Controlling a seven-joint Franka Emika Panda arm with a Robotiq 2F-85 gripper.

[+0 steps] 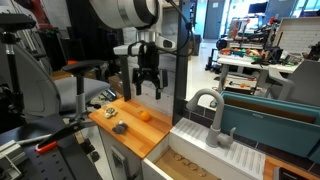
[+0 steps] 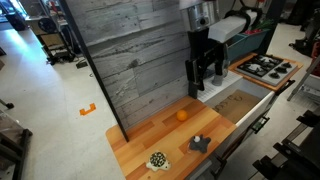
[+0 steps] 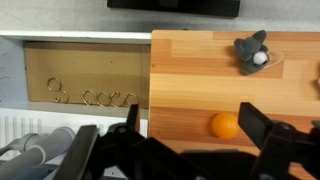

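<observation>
My gripper hangs above the wooden counter with its two fingers wide apart and nothing between them. In exterior view 1 the gripper [image 1: 148, 86] points down, well clear of the wood. An orange ball [image 3: 224, 125] lies below, nearer the right finger in the wrist view; it also shows as the orange ball [image 2: 182, 115] on the counter [image 2: 150, 132]. A grey plush-like toy with a pale spot [image 3: 250, 55] rests farther up the wrist view, and the same grey toy [image 1: 120, 128] sits near the counter's front edge. A white, dark-spotted object [image 2: 158, 160] lies toward the counter's end.
Beside the counter is an open drawer or basin [image 3: 60, 68] with several metal rings [image 3: 105, 98] in it. A grey faucet [image 1: 217, 118] rises beyond it. A pale plank wall [image 2: 150, 75] stands behind the counter. Bare wood surrounds the ball.
</observation>
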